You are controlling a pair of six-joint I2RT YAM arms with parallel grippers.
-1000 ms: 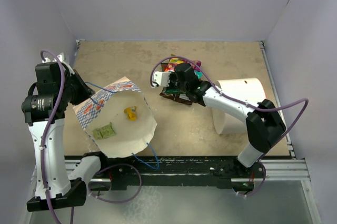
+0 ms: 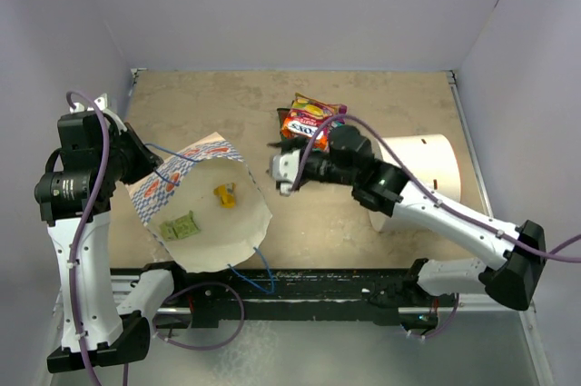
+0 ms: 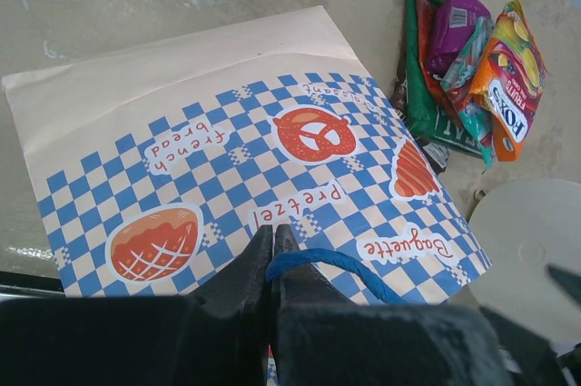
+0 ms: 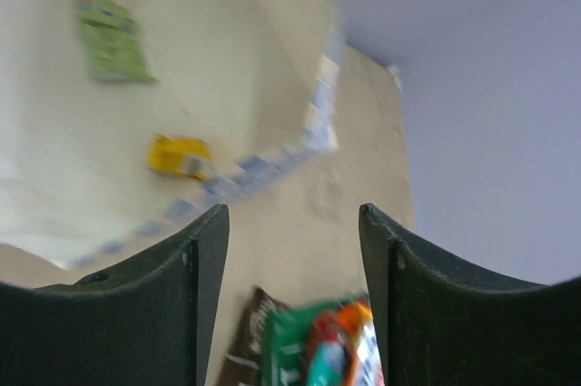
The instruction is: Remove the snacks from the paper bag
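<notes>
The paper bag lies on its side at the left, its mouth facing the front. Inside rest a yellow packet and a green packet, both also visible in the right wrist view. My left gripper is shut on the bag's blue rope handle, above the blue-checked side. Right of the bag, my right gripper stands open with nothing between its fingers; motion blurs it in the top view. A pile of snack packets lies on the table behind it.
A white cylinder occupies the right side of the table. Another blue handle hangs at the bag's front edge. Table space is free between bag and cylinder, and at the back left.
My right gripper has moved away from the snack pile, toward the front, uncovering more of the packets. The left arm and the bag stay nearly still.
</notes>
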